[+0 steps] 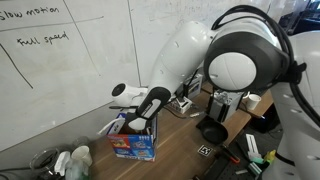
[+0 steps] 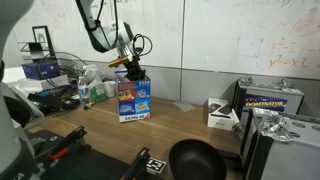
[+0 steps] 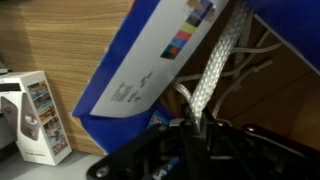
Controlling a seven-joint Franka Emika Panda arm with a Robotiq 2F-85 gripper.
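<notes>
A blue and red box stands upright on the table, its printed front turned to the camera in exterior view 2. Its top is open; in the wrist view a blue side with a white label frames the dark inside. A pale braided strip crosses that opening, with thin pale cords beside it. My gripper is shut on the strip's near end. Seen from outside, the gripper is right at the box's top; the strip is too small to make out there.
A black pan lies at the table's front right in exterior view 2. Behind it stand an open white box and a silver toaster-like appliance. Bare wood lies between the blue box and the pan.
</notes>
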